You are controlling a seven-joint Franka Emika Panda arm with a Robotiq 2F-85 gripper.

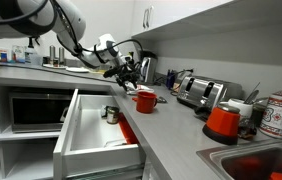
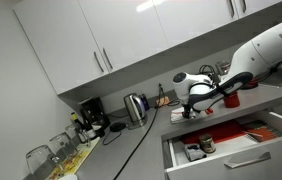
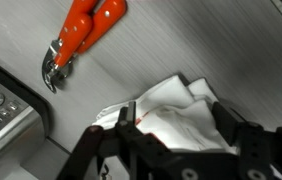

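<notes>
In the wrist view, a crumpled white cloth with red marks (image 3: 171, 125) lies on the grey counter between my gripper's (image 3: 176, 114) fingers. The fingers stand apart, with the cloth spread between and under them. Folds near the right finger (image 3: 227, 122) seem to touch it. From the side, my gripper (image 1: 130, 84) is low over the counter behind the red mug (image 1: 146, 102), and only a bit of the cloth shows there. The second exterior view has the gripper (image 2: 188, 108) down at the cloth (image 2: 178, 115), beyond the open drawer.
Orange-handled pliers or shears (image 3: 79, 30) lie beside the cloth. An open white drawer (image 1: 81, 156) juts out below the counter, with small items inside. A toaster (image 1: 200, 92), a red kettle (image 1: 222, 123) and a sink (image 1: 261, 160) are farther along.
</notes>
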